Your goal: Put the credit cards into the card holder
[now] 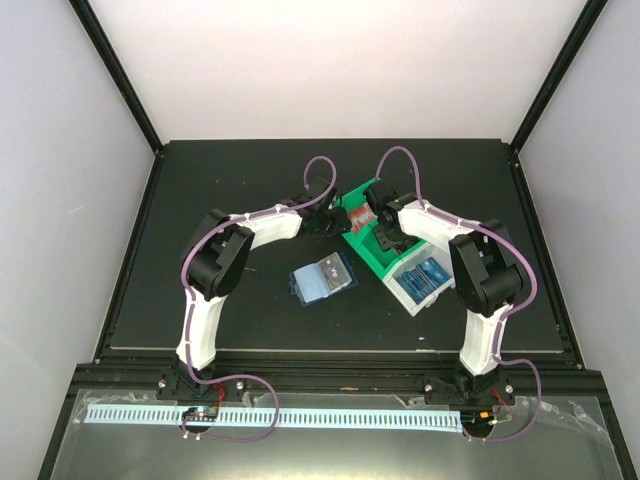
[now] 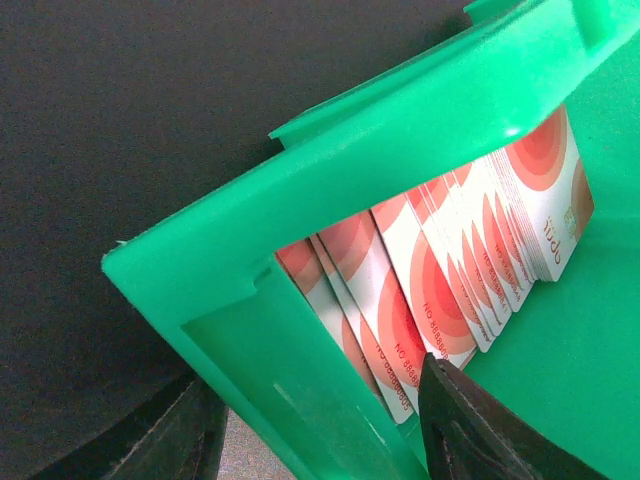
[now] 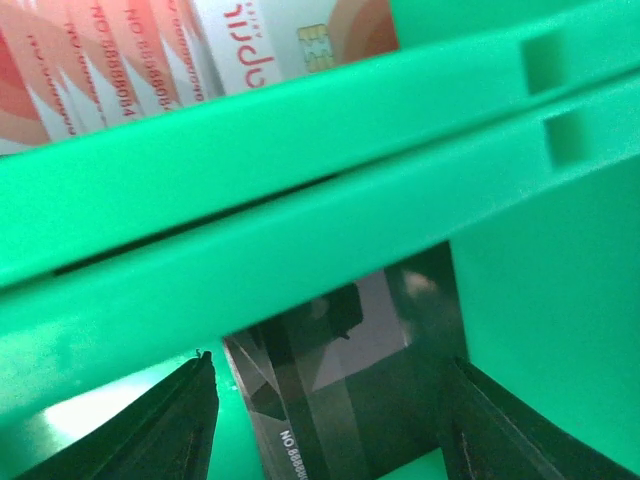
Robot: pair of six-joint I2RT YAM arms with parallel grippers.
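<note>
Several red-and-white cards [image 2: 400, 290] stand leaning in a row in the green tray [image 2: 330, 170]. My left gripper straddles the tray's wall; its fingers [image 2: 470, 425] are parted, one outside and one on the card side. Lower in the tray lie dark cards [image 3: 340, 370]. Around them my right gripper stands open, one finger over the green floor at left, the other near the cards' right edge. The card holder [image 1: 323, 277], blue and lying open with pale inner pages, is on the table in front of the left arm.
A white tray [image 1: 398, 291] with blue cards [image 1: 424, 280] adjoins the green tray, close under the right arm. Walls [image 3: 300, 210] divide the red cards from the dark ones. Bare black table [image 1: 250, 330] surrounds the card holder.
</note>
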